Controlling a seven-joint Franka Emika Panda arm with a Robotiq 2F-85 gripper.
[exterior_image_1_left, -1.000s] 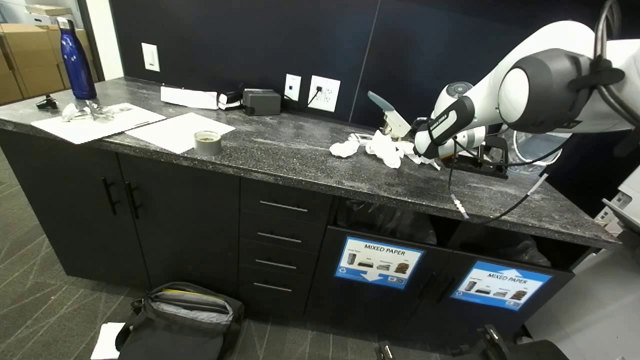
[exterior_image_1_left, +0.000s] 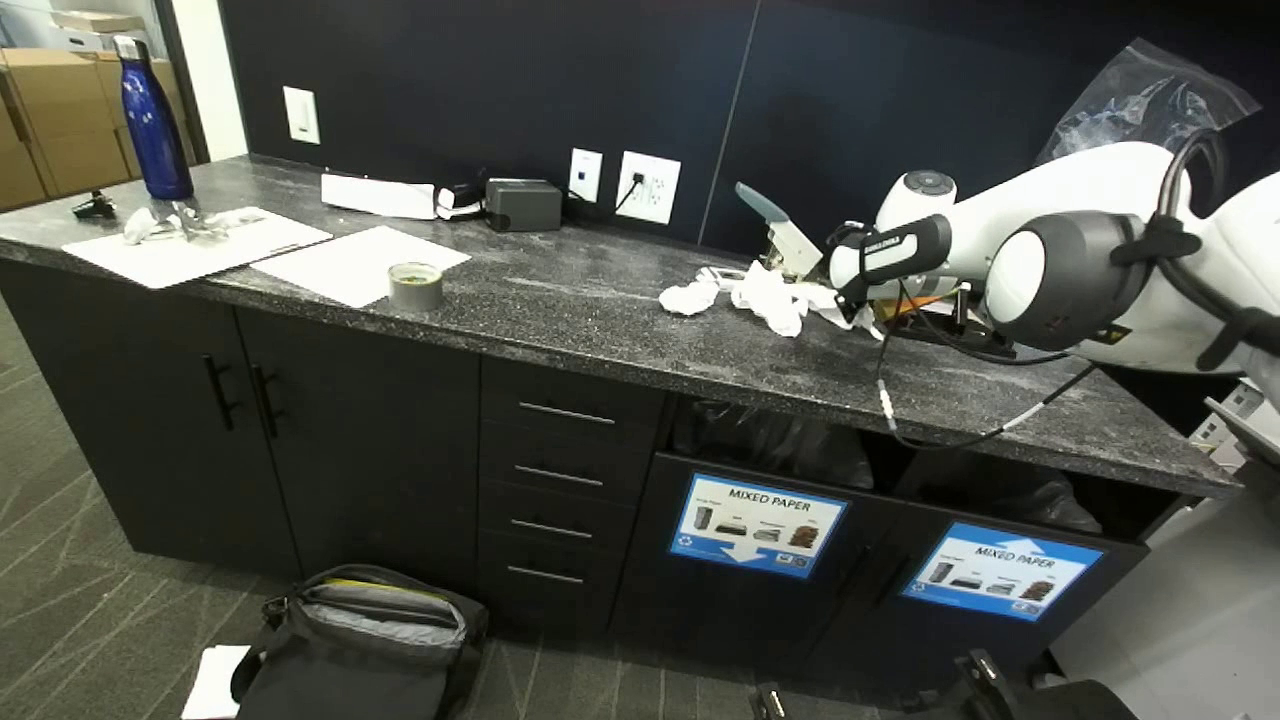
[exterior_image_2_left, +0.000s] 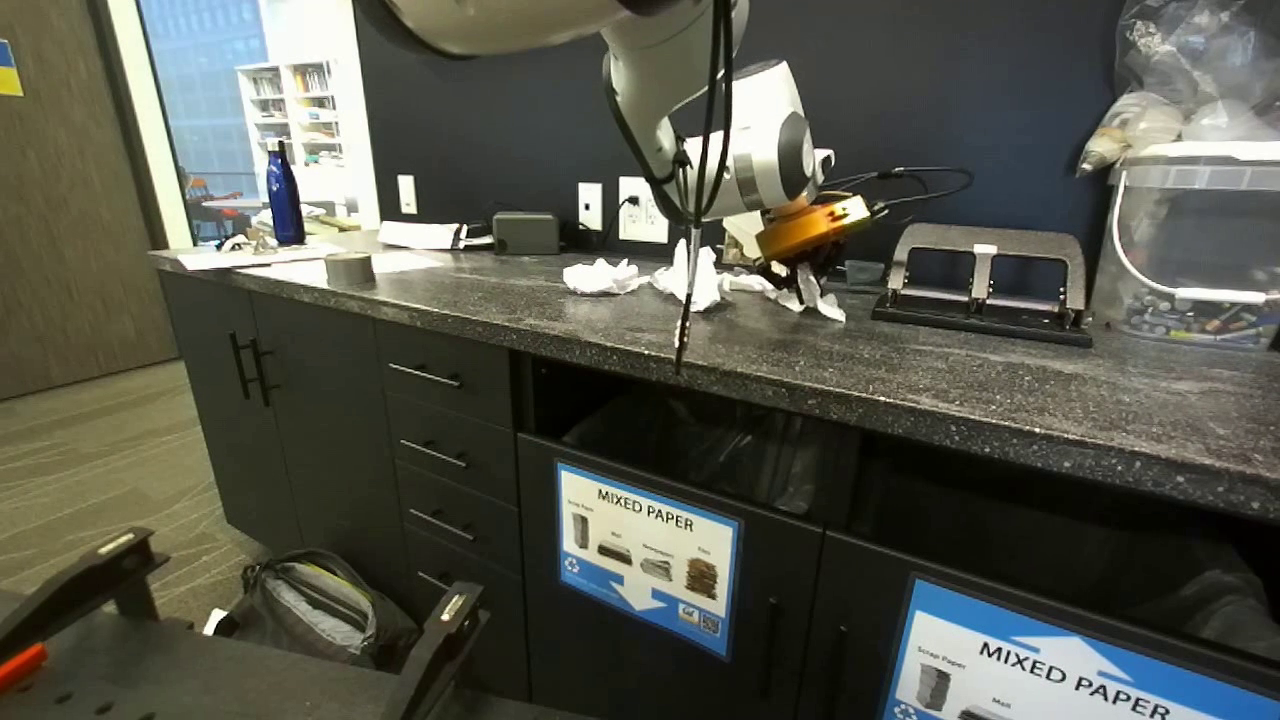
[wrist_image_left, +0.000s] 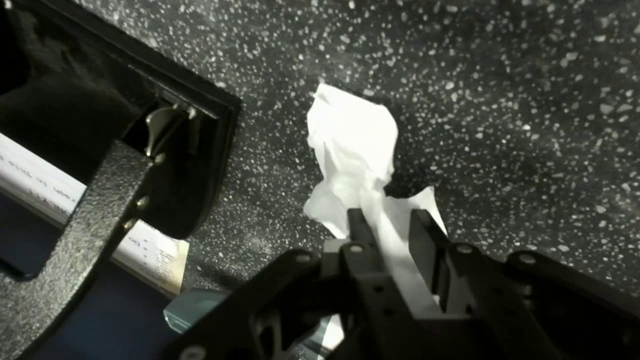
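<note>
A crumpled strip of white paper (wrist_image_left: 354, 141) lies on the dark speckled counter in the wrist view. My gripper is over its lower part, fingers apart, with the paper running through the gap between them. Whether either finger touches the paper cannot be told. In exterior view 2 the paper (exterior_image_2_left: 821, 295) shows beneath the orange-bodied wrist, while the fingertips are mostly hidden there. More crumpled white paper lies to the left, a large piece (exterior_image_2_left: 689, 278) and a flatter wad (exterior_image_2_left: 602, 277).
A black hole punch (exterior_image_2_left: 984, 282) stands to the right of the paper, close by the gripper. Behind the wads a stapler (exterior_image_1_left: 780, 234) stands upright. A clear bucket (exterior_image_2_left: 1188, 246) is at the far right. Bare counter lies in front.
The arm has swung lower, its elbow dropping in exterior view 1, and the wrist has tilted with its orange part now showing. The paper wads on the left look unmoved.
</note>
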